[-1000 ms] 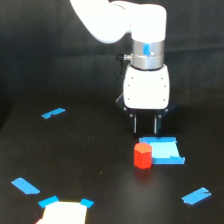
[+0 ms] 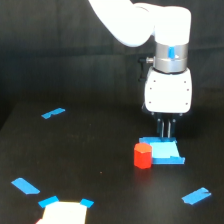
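Note:
A red block (image 2: 143, 156) rests on the dark table, at the left side of a pale square patch (image 2: 165, 150) edged with blue tape. Behind the block and slightly to its right, my gripper (image 2: 166, 130) points down at the far edge of the patch. Its two dark fingers stand close to each other, and I cannot make out anything between them. The block is apart from the fingers. How high the fingertips are above the table is hard to judge.
A pale object (image 2: 64, 213) with blue tape at its corners lies at the front left edge. Loose tape strips mark the table: one at the back left (image 2: 53, 113), one at the left (image 2: 25, 186), one at the front right (image 2: 196, 196). The middle left is clear.
My gripper has moved to the right, from behind the red block to behind the taped patch. Its fingers look closer together than before. The block has not moved.

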